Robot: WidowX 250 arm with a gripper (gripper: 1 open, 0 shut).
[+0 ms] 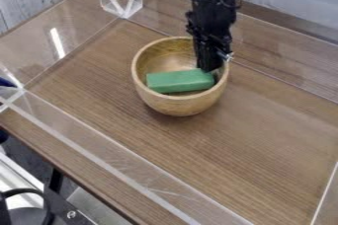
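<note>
A wooden bowl (171, 102) sits near the upper middle of the wooden table (199, 170), with a green block (173, 81) lying inside it. The black gripper (208, 63) comes down from the top of the view to the bowl's right side, its tip low at the rim beside the block's right end. Its fingers look close together; whether anything is between them is hidden.
A clear folded object (119, 0) stands at the back left of the table. A white and black structure with a cable is at the lower left edge. The front and right of the table are clear.
</note>
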